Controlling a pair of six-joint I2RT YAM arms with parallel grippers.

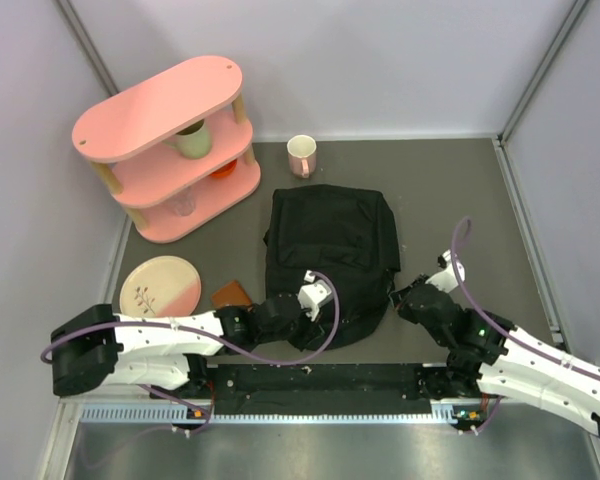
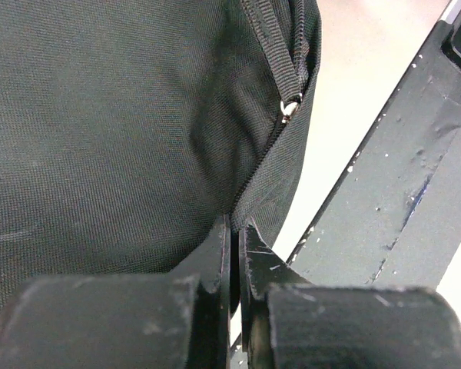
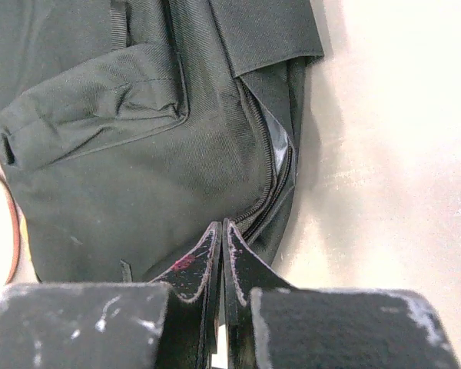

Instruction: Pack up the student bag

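Note:
A black bag (image 1: 325,230) lies flat in the middle of the table. In the left wrist view, its zip seam (image 2: 255,181) runs down to my left gripper, whose closed tips pinch the fabric edge. A metal zip slider (image 2: 290,108) shows further up the seam. My right gripper is shut at the bag's right side, its tips by the curved zip (image 3: 265,142). The zip there gapes a little and shows grey lining. Whether any cloth is caught between the right tips is unclear. From above, the left arm covers the bag's near-left corner.
At the back left stands a pink shelf (image 1: 170,95) with a green cup (image 1: 193,142). A pink mug (image 1: 302,155) stands behind the bag. A plate (image 1: 160,286) and a brown item (image 1: 230,294) lie left. Table right of the bag is clear.

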